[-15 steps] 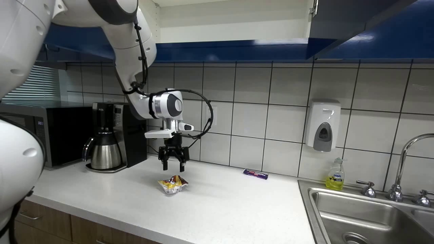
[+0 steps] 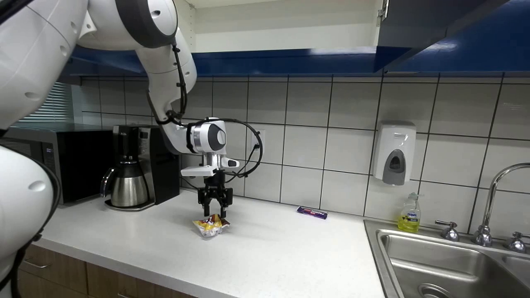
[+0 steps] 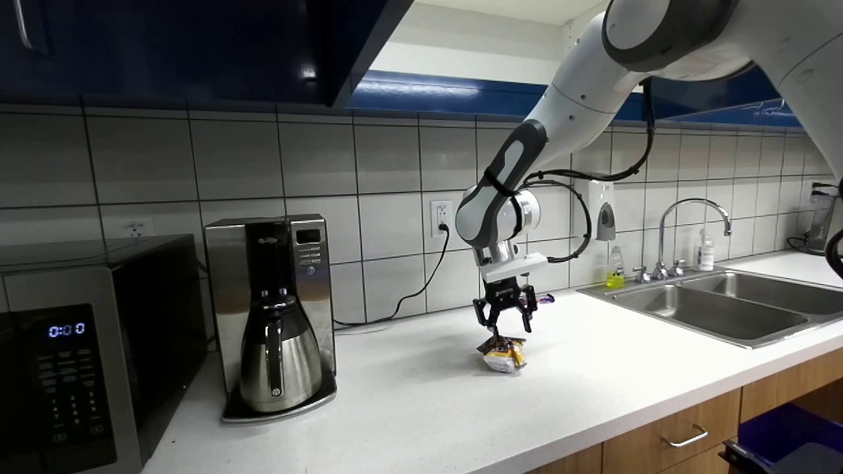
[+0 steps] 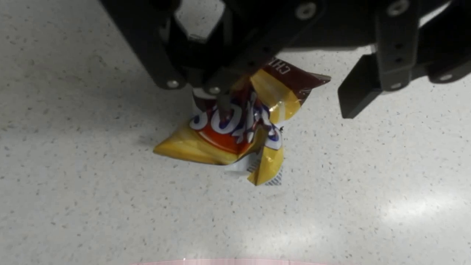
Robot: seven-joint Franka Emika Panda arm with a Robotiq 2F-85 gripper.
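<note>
A crumpled yellow, red and brown snack bag (image 2: 211,226) lies on the white counter, below my gripper (image 2: 215,212). The fingers point down and stand part open. In the wrist view, one finger reaches over the bag's printed middle (image 4: 220,121), while the other fingertip (image 4: 356,92) is off to the right over bare counter. From the second exterior view, the gripper (image 3: 511,328) is just above the bag (image 3: 504,355), one fingertip close to its top. Whether that finger touches the bag I cannot tell.
Against the back wall lies a purple wrapped bar (image 2: 311,212). A coffee maker (image 3: 316,292) and a microwave (image 3: 158,268) occupy the left side. To the right are a steel sink (image 2: 432,263) and a yellow soap bottle (image 2: 410,216). Counter around the bag is clear.
My gripper has come down toward the bag and shifted slightly right, and its fingers stand somewhat closer together. The bag lies in the same place.
</note>
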